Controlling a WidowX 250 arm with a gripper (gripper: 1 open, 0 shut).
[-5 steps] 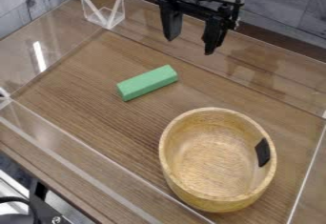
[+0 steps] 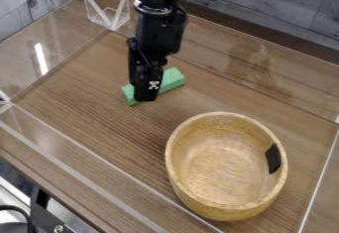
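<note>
My black gripper [image 2: 150,78] hangs from the top of the view over the left part of a green block [image 2: 163,81], which lies on the wooden table and is partly hidden behind the fingers. Whether the fingers are open or shut on the block is unclear.
A large light wooden round bowl [image 2: 225,196] with a dark patch lies at the lower right. The wooden table [image 2: 79,118] is clear around the block. A small clear object stands at the top left, and the table's left edge shows.
My gripper has come down and toward the left from the back right of the table onto the green block. The block and bowl look unmoved.
</note>
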